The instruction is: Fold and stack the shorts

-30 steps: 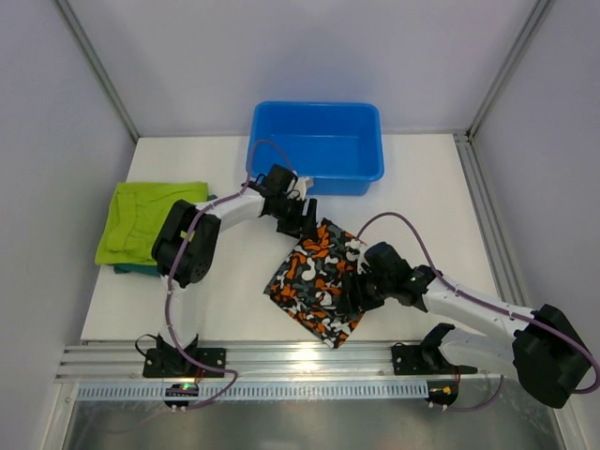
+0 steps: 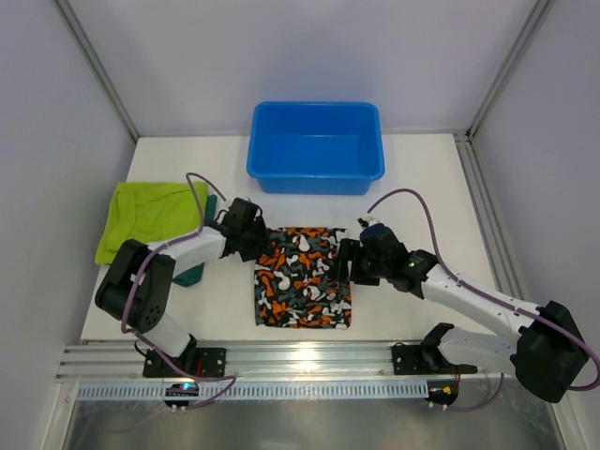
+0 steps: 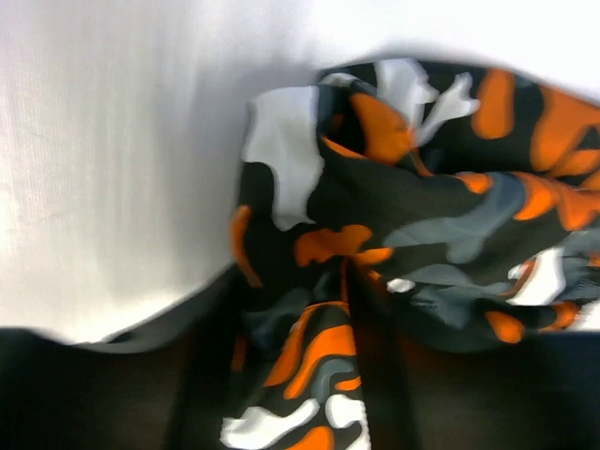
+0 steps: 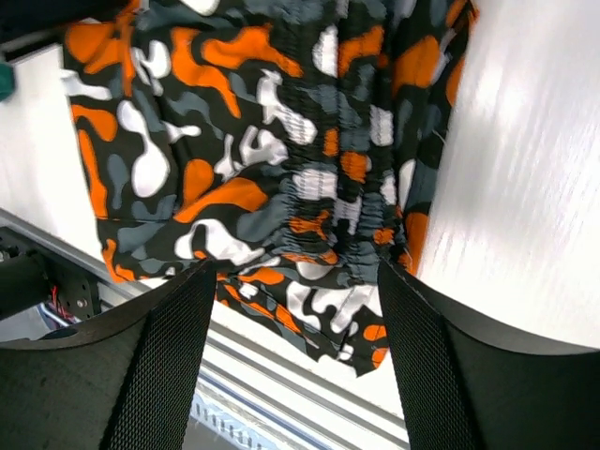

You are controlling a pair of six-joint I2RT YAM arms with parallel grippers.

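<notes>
Camouflage shorts in orange, black, grey and white (image 2: 300, 291) lie folded into a rough square at the table's middle. My left gripper (image 2: 259, 246) is at their top left corner, fingers close around the bunched cloth in the blurred lower part of the left wrist view; whether it grips is unclear. My right gripper (image 2: 347, 262) stands open over the shorts' right side; in the right wrist view the cloth (image 4: 234, 159) shows beyond its open fingers, with a doubled waistband strip near the middle.
A blue bin (image 2: 314, 183) stands behind the shorts. A folded green garment (image 2: 141, 216) lies on a teal one (image 2: 192, 275) at the left. The table is clear at the right back.
My left gripper has moved left and toward the front, and the shorts have turned to lie square. My right gripper has moved slightly back, away from the front edge.
</notes>
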